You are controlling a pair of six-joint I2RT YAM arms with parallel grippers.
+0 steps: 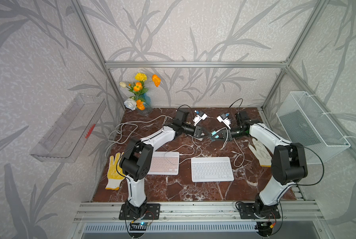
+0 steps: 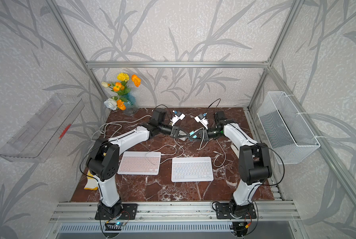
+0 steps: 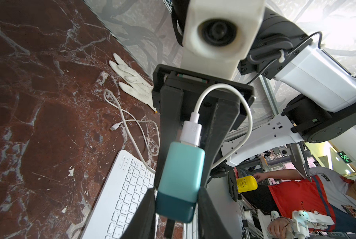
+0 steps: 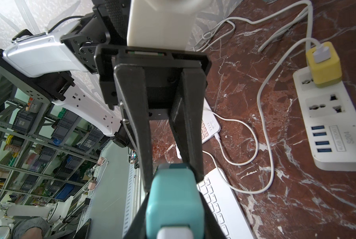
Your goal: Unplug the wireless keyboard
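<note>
A teal charger [image 3: 179,175] hangs in the middle above the table, with a white cable plug [image 3: 190,131] at its upper end. My left gripper [image 1: 205,135] and right gripper [image 1: 213,136] face each other, both shut on this charger. A white keyboard [image 1: 212,169] lies below them. A pink keyboard [image 2: 138,162] lies to its left with a cable at its top right. In the right wrist view a power strip [image 4: 331,123] carries a yellow charger [image 4: 324,69] with a cable in it.
A loose cable end [image 3: 116,125] lies right of centre. Gloves [image 1: 115,171] lie at the sides. A flower vase [image 1: 144,109] stands at the back left, a clear bin [image 1: 66,131] left, a mesh basket [image 1: 313,127] right.
</note>
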